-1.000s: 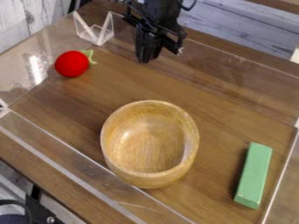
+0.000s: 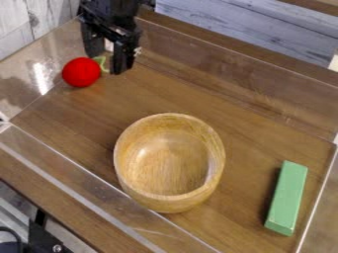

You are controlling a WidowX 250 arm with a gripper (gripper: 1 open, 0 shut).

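The black gripper [image 2: 109,63] is open at the upper left, just right of and slightly above a red tomato-like object [image 2: 81,71] with a small green top. Whether it touches the red object is unclear. A wooden bowl [image 2: 169,162] sits empty in the lower middle. A green block [image 2: 287,198] lies at the right.
The wooden table [image 2: 238,89] is clear across its middle and back right. Clear rails or edges run along the front left and right, with whitish planks beyond the back.
The gripper has moved left and down from the back middle toward the red object, now hiding the clear wire-like shape behind it. The bowl and green block are unmoved.
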